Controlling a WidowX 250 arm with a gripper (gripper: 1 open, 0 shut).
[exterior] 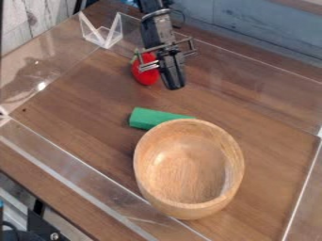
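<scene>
The gripper [172, 75] hangs from the arm at the upper middle, its dark fingers shut with nothing visible between them. Just left of it, a red object [143, 70] lies on the table, partly hidden behind the gripper. A green block [153, 118] lies lower, beside a round wooden bowl [189, 169], which looks empty.
A clear plastic holder [104, 30] stands at the back left. The wooden table [258, 118] is bordered by clear side panels, with a blue wall behind. The right side and left middle of the table are free.
</scene>
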